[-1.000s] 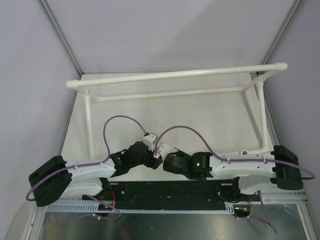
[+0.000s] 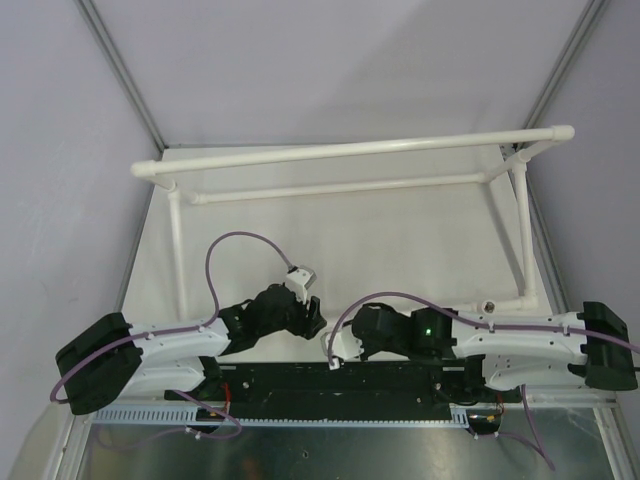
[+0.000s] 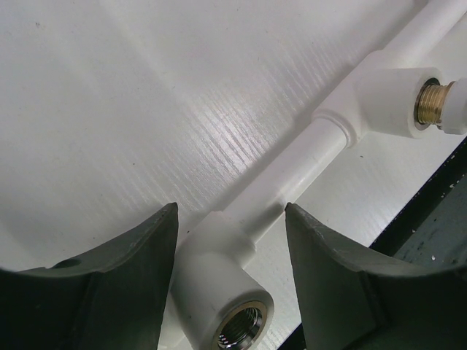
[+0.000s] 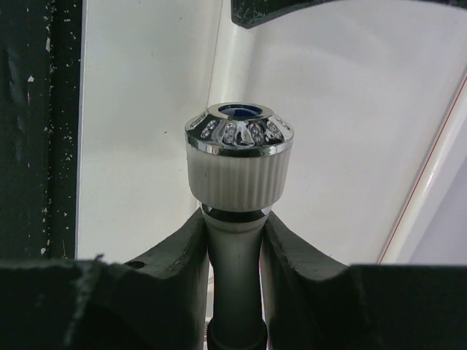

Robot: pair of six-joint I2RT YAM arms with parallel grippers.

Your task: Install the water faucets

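Note:
My left gripper is shut on a white pipe tee [image 3: 219, 284] with a threaded opening, on the lower pipe run. A second tee [image 3: 390, 102] farther along carries a white fitting [image 3: 456, 109] with brass threads showing. My right gripper, low in the middle of the top view beside the left one, is shut on a faucet [image 4: 237, 175] with a white ribbed collar and chrome tip. A dark part of the other arm shows at the top of the right wrist view.
The white pipe frame [image 2: 350, 149] stands around a bare white board [image 2: 350, 240]. A dark strip [image 2: 330, 390] runs along the front edge below both arms.
The right arm has moved toward the front and slightly right, away from the left gripper, over the last second. The left arm has barely moved.

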